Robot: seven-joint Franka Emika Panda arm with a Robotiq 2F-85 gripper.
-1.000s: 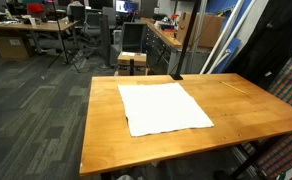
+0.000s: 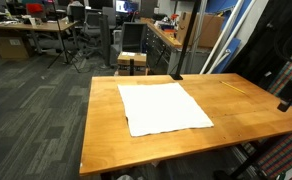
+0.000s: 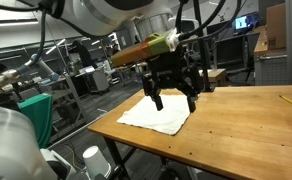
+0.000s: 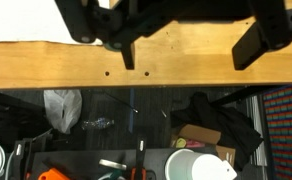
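Note:
A white cloth [image 2: 164,108] lies spread flat on the wooden table [image 2: 106,150], towards its left half in exterior view 1. Exterior view 2 shows the same cloth [image 3: 156,115] beyond my gripper [image 3: 175,103], which hangs above the table. The wrist view has the gripper open over the table's edge, with bare wood between its fingers. A corner of the cloth [image 4: 74,30] shows there at upper left, partly behind one finger. In exterior view 1 only a fingertip [image 2: 283,105] reaches in at the right. A thin yellow stick [image 2: 234,88] lies near the table's far right.
Below the table edge are a clear plastic bag [image 4: 62,108], a white container [image 4: 191,165] and a cardboard box [image 4: 201,134]. A dark post [image 2: 189,40] stands behind the table. Bare wood lies between cloth and stick.
In exterior view 1 my gripper has moved in from the right edge, further left and higher in the picture. The cloth and the yellow stick have stayed put.

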